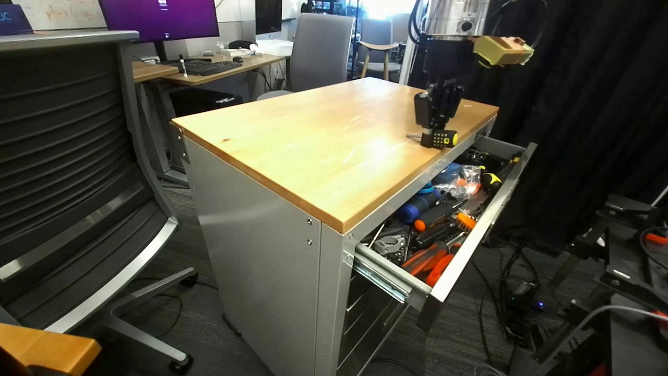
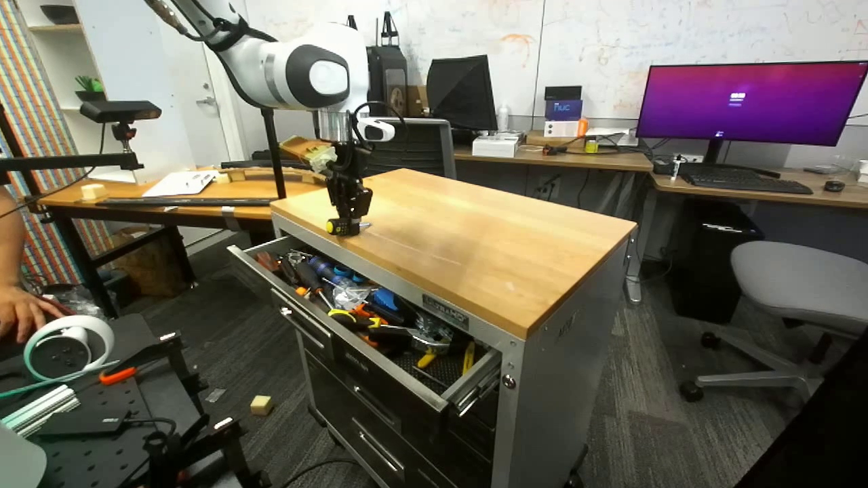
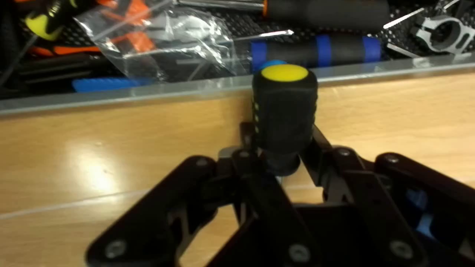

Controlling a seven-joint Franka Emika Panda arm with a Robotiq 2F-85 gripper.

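Note:
A short screwdriver (image 1: 447, 139) with a black handle and yellow end cap is held in my gripper (image 1: 433, 139), which is shut on it. In the second exterior view the screwdriver (image 2: 331, 227) is low over the edge of the wooden top (image 2: 488, 244), beside the open drawer; whether it touches the wood I cannot tell. The wrist view has the handle (image 3: 285, 111) between the fingers, its yellow end toward the drawer (image 3: 178, 86). The fingers hide most of the shaft.
The open drawer (image 2: 423, 387) is crowded with tools: a blue-and-black handle (image 3: 294, 53), orange-handled pliers (image 1: 432, 260) and a clear plastic bag (image 3: 173, 40). Most of the wooden top is bare. A chair (image 1: 69, 156) stands left of the cabinet.

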